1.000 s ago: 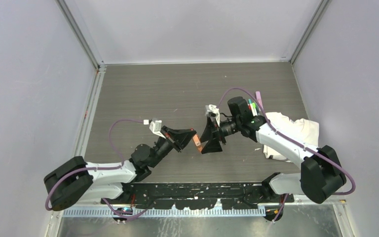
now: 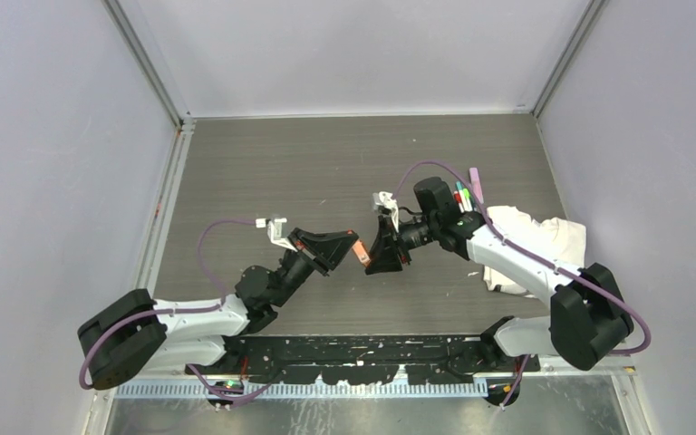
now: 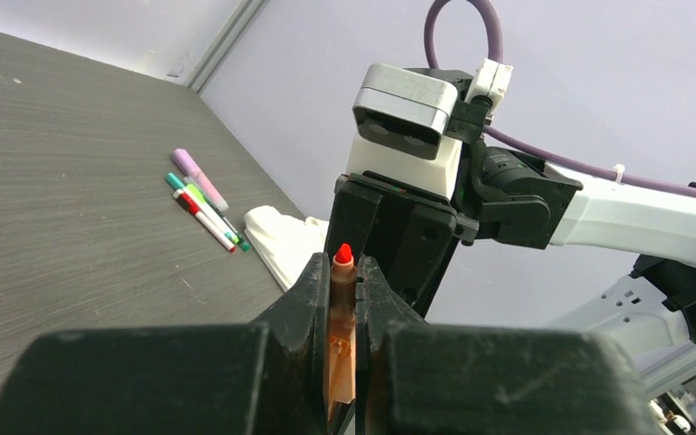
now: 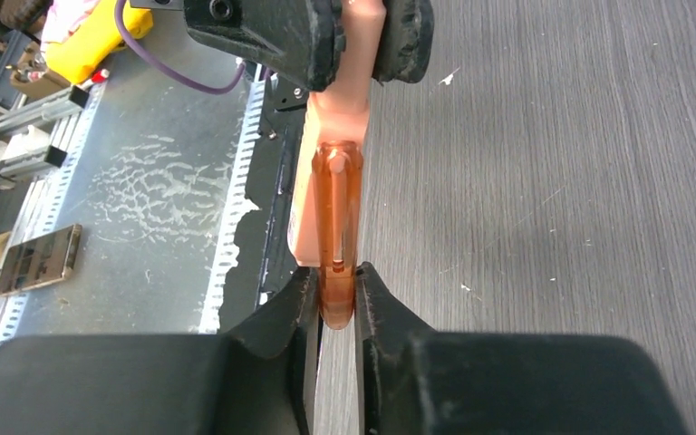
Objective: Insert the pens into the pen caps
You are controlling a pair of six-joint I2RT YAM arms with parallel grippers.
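Raised between the two grippers is a thick peach-orange marker [image 4: 346, 104], and my left gripper is shut on it. In the left wrist view its red-orange tip [image 3: 343, 255] points up between the fingertips. A translucent orange cap [image 4: 337, 208] lies in line with the marker's lower part in the right wrist view; how far the two are joined I cannot tell. The cap's rounded end sits between the fingers of my right gripper, a narrow gap apart; whether they press on it is unclear. From above, the orange piece [image 2: 362, 252] bridges both grippers.
Several coloured pens [image 3: 204, 213] lie together at the right of the table, beside a pink-purple marker [image 3: 199, 179]. A white cloth [image 2: 539, 245] is near them. The table [image 2: 281, 172] is bare at the middle and left.
In the top view both grippers stay close together around the orange piece. The right gripper has shifted very slightly to the left, closer to the left gripper.
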